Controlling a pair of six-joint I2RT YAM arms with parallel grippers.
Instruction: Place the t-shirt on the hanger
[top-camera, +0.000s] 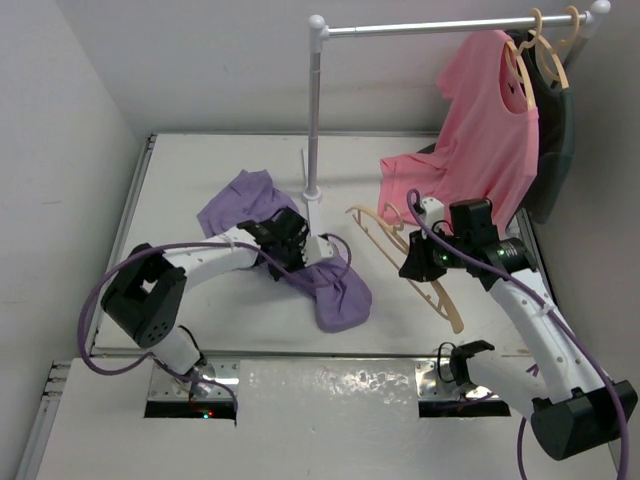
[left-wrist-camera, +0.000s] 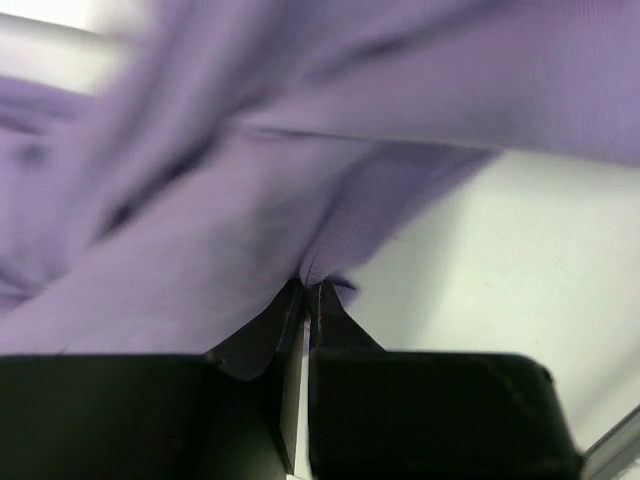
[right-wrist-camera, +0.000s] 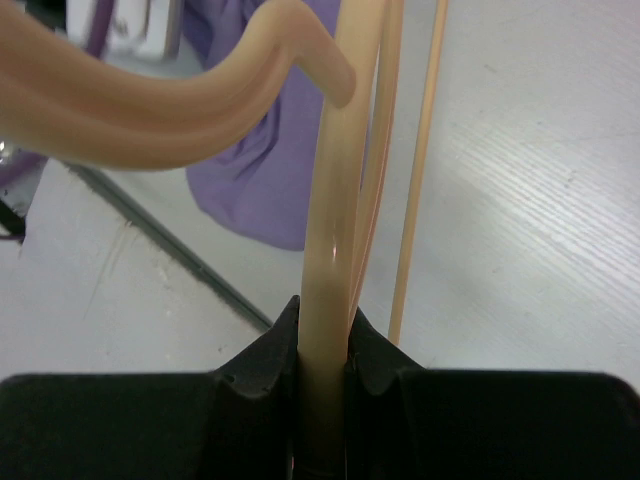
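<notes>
A crumpled purple t-shirt (top-camera: 342, 298) lies on the white table, partly under my left arm. My left gripper is down at the shirt, fingers shut, with a fold of purple fabric at its fingertips; the top view hides that contact. My right gripper is shut on a wooden hanger (top-camera: 438, 305), held at a slant right of the shirt. The hanger's hook and bars fill the middle of the right wrist view.
A white rail (top-camera: 430, 27) on a post (top-camera: 313, 120) carries a pink shirt (top-camera: 470, 150) and a dark garment (top-camera: 555, 160) on hangers at back right. Bare table (top-camera: 170, 190) shows at left and front.
</notes>
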